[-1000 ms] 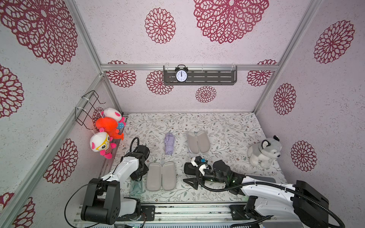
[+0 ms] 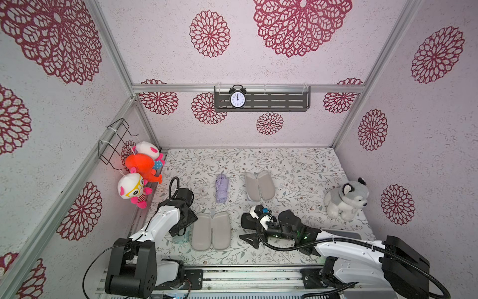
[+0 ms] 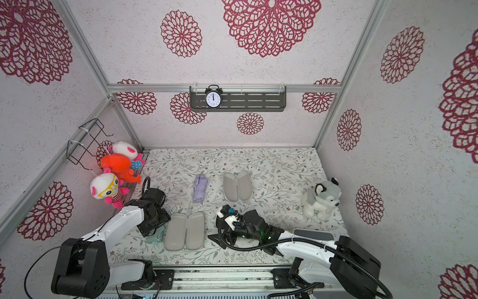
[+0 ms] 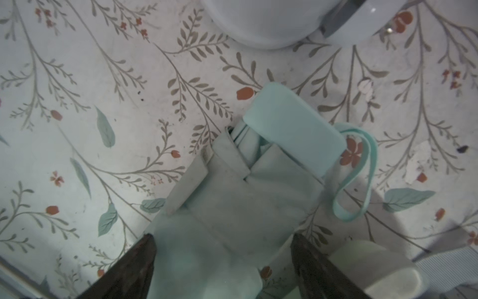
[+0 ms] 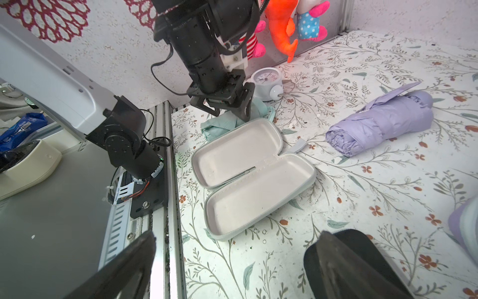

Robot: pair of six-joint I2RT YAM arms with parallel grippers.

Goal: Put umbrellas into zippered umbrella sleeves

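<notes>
My left gripper is part open, hovering over the folded mint umbrella (image 4: 234,194) at the table's left front; whether cloth lies between its fingertips is unclear. The umbrella has a mint handle end and loop. An open grey sleeve (image 5: 249,194) lies to its right, a second open sleeve (image 2: 251,186) farther back. A rolled lilac umbrella lies between them and to the left. My right gripper (image 3: 219,234) stands open, low near a black case-like object (image 5: 348,264).
Plush toys (image 2: 139,169) hang at the left, a husky toy (image 2: 348,199) sits at the right, and a white clock (image 5: 266,82) stands behind the mint umbrella. The table's back is mostly clear.
The left arm moved slightly over the mint umbrella. The right arm is nearly unchanged.
</notes>
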